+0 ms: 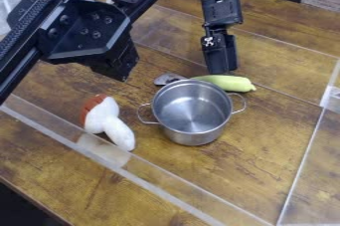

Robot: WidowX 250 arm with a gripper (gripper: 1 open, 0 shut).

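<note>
My black gripper points down at the upper middle, its fingers open, just above and behind a pale green corn-like object. That object lies on the wooden table behind a steel pot with two side handles. A small dark grey item lies left of the green one, partly behind the pot; what it is I cannot tell. At the lower left lies a white object with an orange-red part.
The black arm spans the upper left. Bare wood is free on the right and at the bottom. Clear strips or seams cross the table at the lower left and right.
</note>
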